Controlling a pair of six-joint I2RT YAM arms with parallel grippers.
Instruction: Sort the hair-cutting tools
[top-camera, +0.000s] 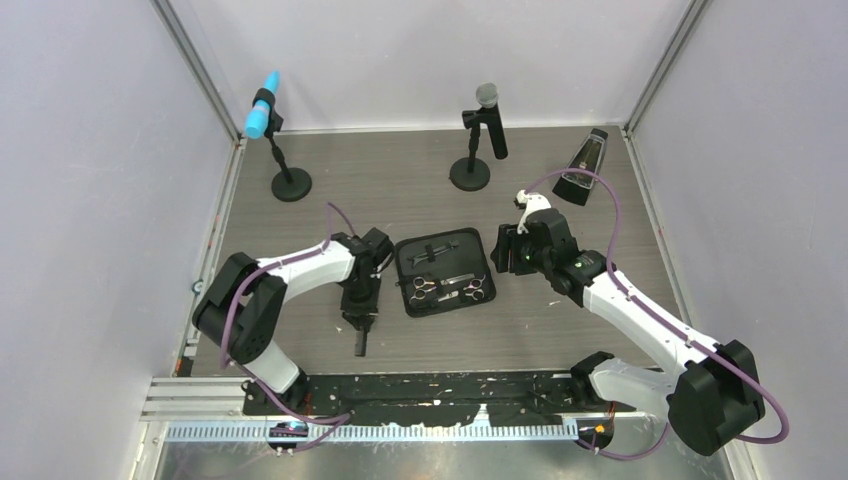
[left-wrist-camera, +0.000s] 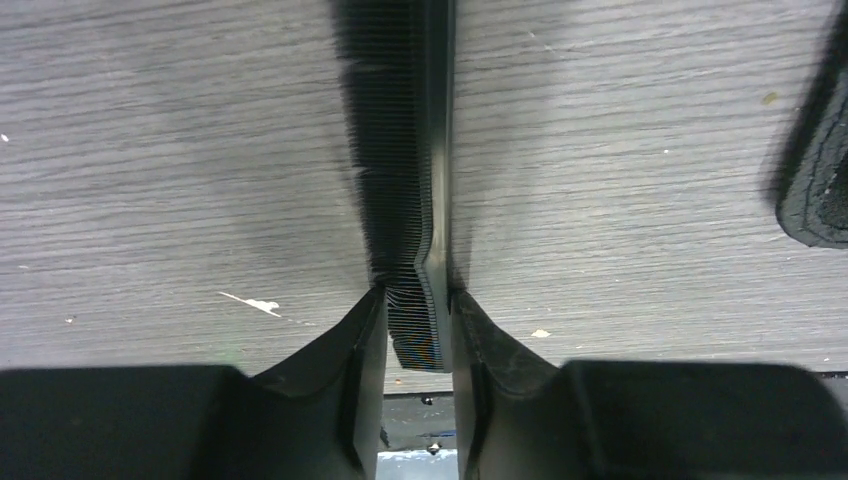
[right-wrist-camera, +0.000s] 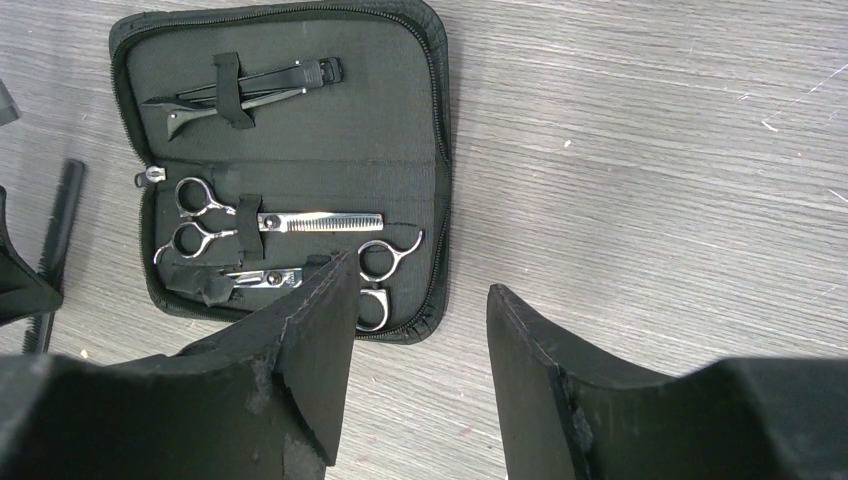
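A black comb (left-wrist-camera: 395, 170) lies on the table left of the open tool case (top-camera: 445, 300), its lower end between the fingertips of my left gripper; whether they grip it is unclear. The case holds thinning scissors (right-wrist-camera: 320, 221), cutting scissors (right-wrist-camera: 260, 279) and clips (right-wrist-camera: 290, 75) under elastic loops. My right gripper stands open over the table just right of the case, nothing between its fingers.
A blue cylinder on a stand (top-camera: 262, 112), a microphone-like object on a stand (top-camera: 486, 115) and a dark tapered object (top-camera: 582, 165) stand at the back. Bare table lies around the case.
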